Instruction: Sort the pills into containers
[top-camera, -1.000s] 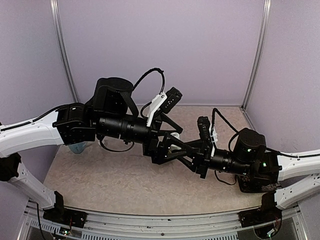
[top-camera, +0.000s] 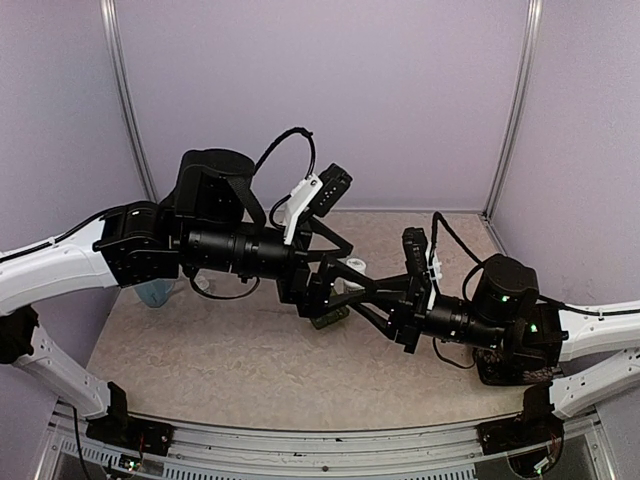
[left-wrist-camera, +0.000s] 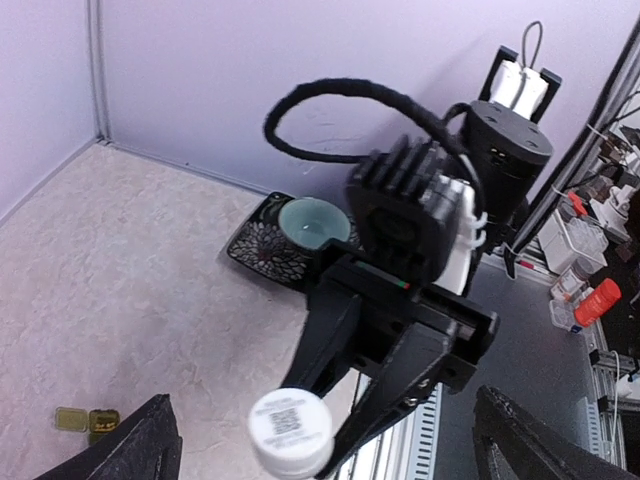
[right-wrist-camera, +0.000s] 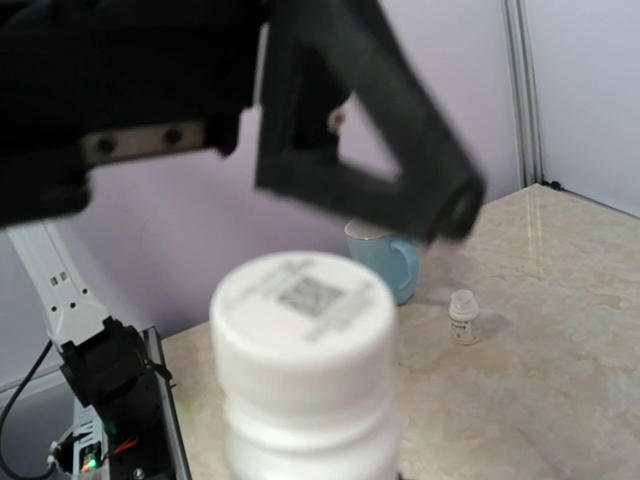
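A white bottle (right-wrist-camera: 305, 330) with a printed code on its cap stands upright in the air, seen close in the right wrist view. My right gripper (top-camera: 368, 292) is shut on this bottle. In the left wrist view its white cap (left-wrist-camera: 290, 430) shows by the right gripper's fingers (left-wrist-camera: 325, 335). My left gripper (top-camera: 340, 272) is open above the bottle's cap. Farther off on the table is a small white bottle with a clear cap (right-wrist-camera: 465, 318). A green and yellow piece (left-wrist-camera: 88, 420) lies on the tabletop below the grippers.
A blue mug (right-wrist-camera: 385, 262) is at the table's left side. On the right sits a black flowered tray (left-wrist-camera: 262, 248) with a pale blue-green round thing (left-wrist-camera: 315, 222) on it. The front of the tabletop (top-camera: 300, 380) is clear.
My left gripper has shifted slightly left and up, and the green piece now shows beneath it. Earlier, my right gripper moved slightly right and the white bottle came higher into view.
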